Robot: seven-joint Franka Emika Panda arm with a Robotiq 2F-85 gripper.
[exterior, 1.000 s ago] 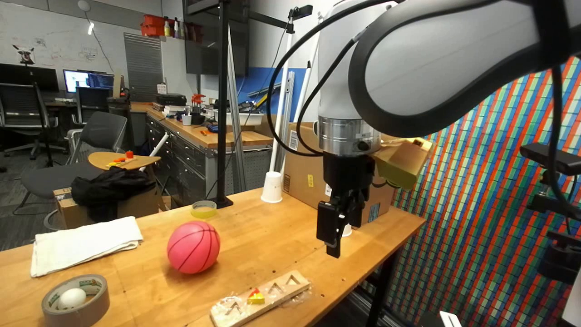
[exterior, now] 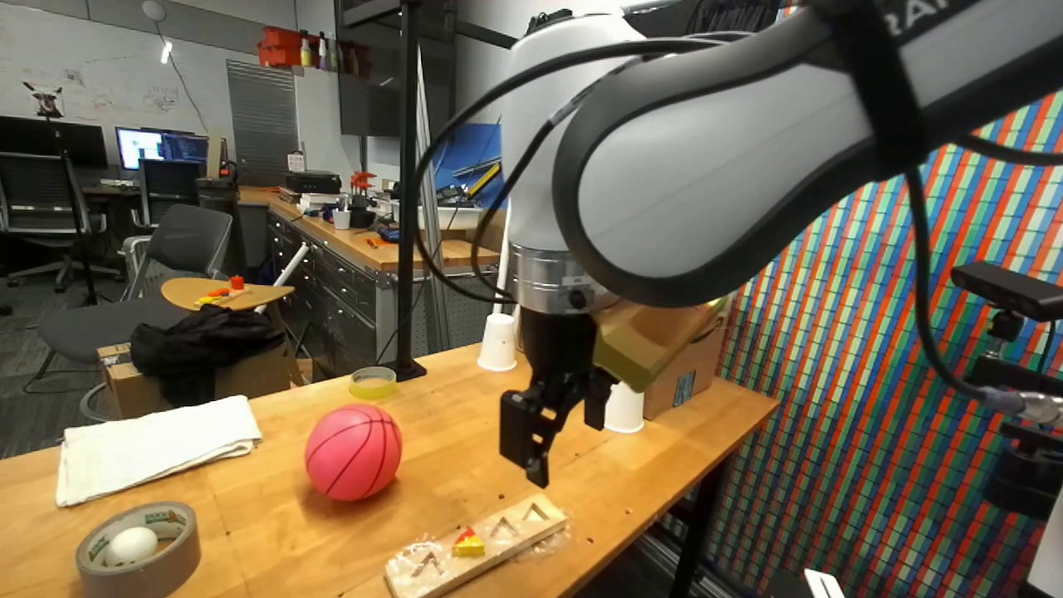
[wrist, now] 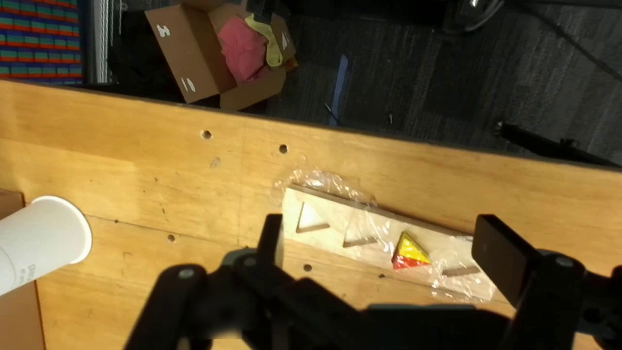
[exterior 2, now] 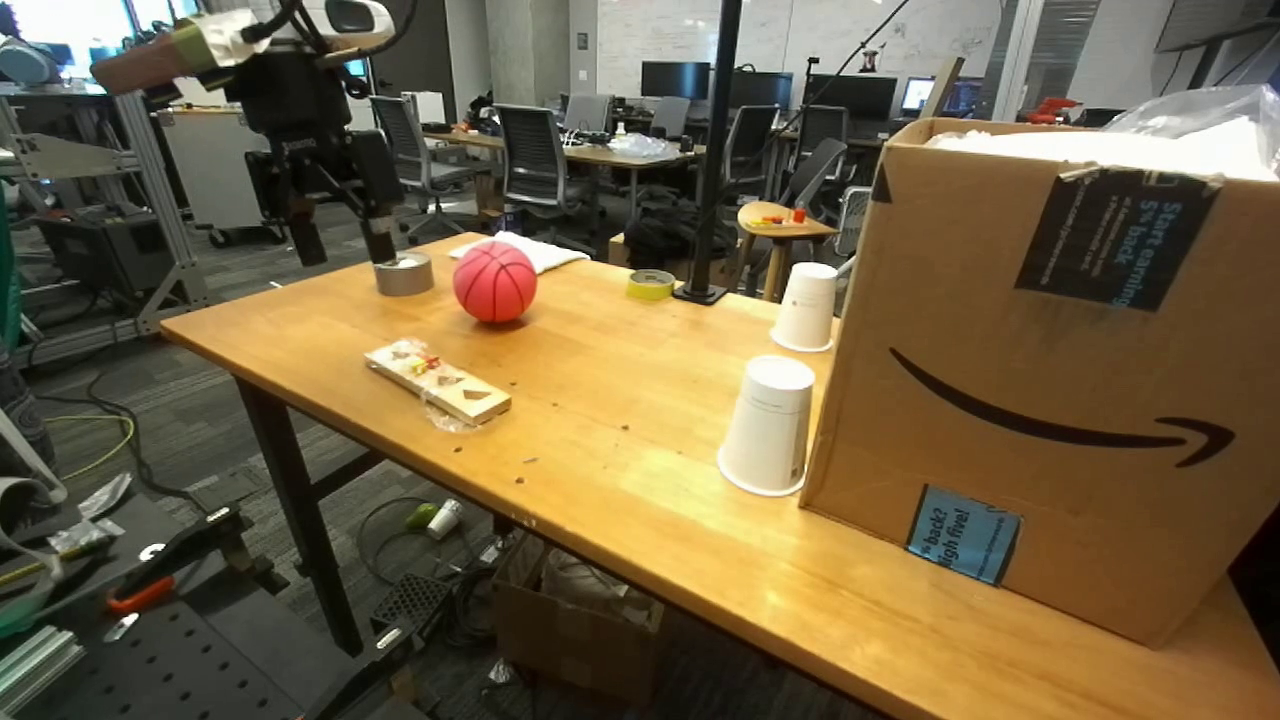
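Note:
My gripper is open, its two black fingers wide apart and nothing held between them. In exterior view 1 the gripper [exterior: 565, 437] hangs above the table, higher than the wooden board [exterior: 478, 553]. This pale board has triangular recesses and clear plastic tape at its ends. A small red and yellow triangular piece [wrist: 412, 252] sits on the board, and in the wrist view it shows between the fingers, well below them. To the board's side rests a pink ball [exterior: 354, 453]. A white egg-like ball [exterior: 131, 546] lies within a grey tape roll [exterior: 139, 573].
White cups [exterior 2: 768, 426] stand by a large cardboard box [exterior 2: 1032, 384] at one table end. A folded white cloth [exterior: 154, 448], a yellow tape roll [exterior: 373, 383] and a black post [exterior: 409, 199] occupy the far side. Bare tabletop lies between the board and the cups.
In exterior view 1 my arm and gripper have shifted left, closer to above the board, and the fingertips sit slightly lower. The board, ball and tape rolls have stayed put.

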